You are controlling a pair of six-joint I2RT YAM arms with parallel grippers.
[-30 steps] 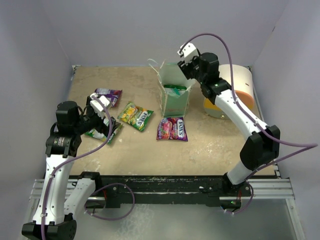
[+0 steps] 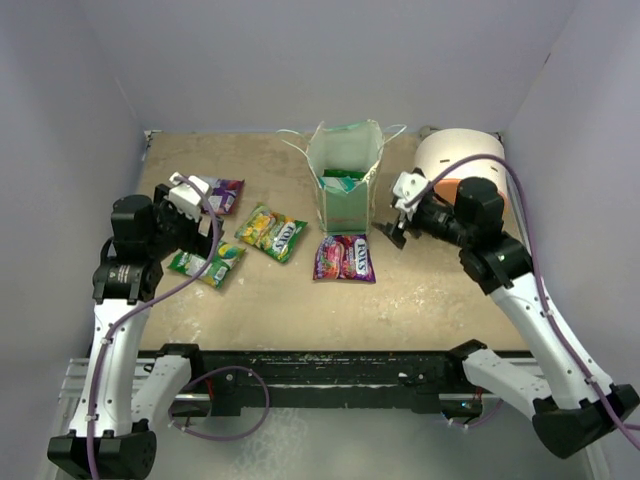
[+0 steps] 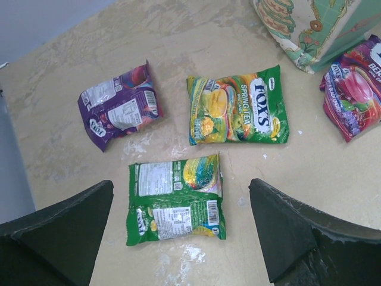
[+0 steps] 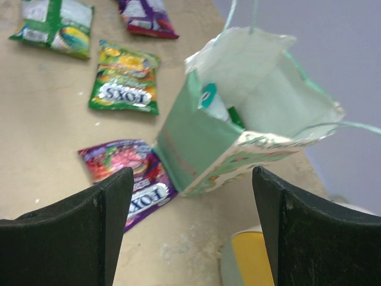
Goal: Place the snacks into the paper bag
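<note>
The paper bag (image 2: pixel 347 208) stands upright with its mouth open near the back middle, with green snack packs (image 4: pixel 215 106) showing inside. Flat on the table are a purple FOXS pack (image 2: pixel 344 258) just in front of the bag, a yellow-green FOXS pack (image 2: pixel 271 232) left of it, a green pack (image 3: pixel 175 199) and a dark purple pack (image 3: pixel 121 106) farther left. My left gripper (image 2: pixel 207 230) is open above the green pack, its fingers (image 3: pixel 297 238) apart and empty. To the right of the bag, my right gripper (image 2: pixel 393 234) has its fingers (image 4: pixel 77 232) spread, with nothing between them.
A white rounded container (image 2: pixel 462 152) with an orange part stands at the back right, close to my right arm. Bag handles (image 4: pixel 339 125) stick out at the bag's sides. The table's front middle (image 2: pixel 300 320) is bare.
My right gripper has moved away from the bag's mouth, nearer the front. The left gripper has shifted only slightly. Snacks on the table have stayed in place.
</note>
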